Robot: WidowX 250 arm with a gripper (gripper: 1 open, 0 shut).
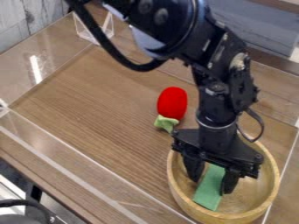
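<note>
My black gripper [211, 164] reaches down into a tan bowl [184, 201] at the bottom right, its fingers over a green block [208, 198] lying inside; whether the fingers touch it I cannot tell. The fingers look parted, though how far is hard to see. A red oval object [172, 102] and a small light-green piece [165, 123] lie on the table behind the bowl, left of the arm.
The wooden table [82, 96] is clear on the left. A clear stand-like object [91, 22] stands at the back left. A light grey strip runs along the back right.
</note>
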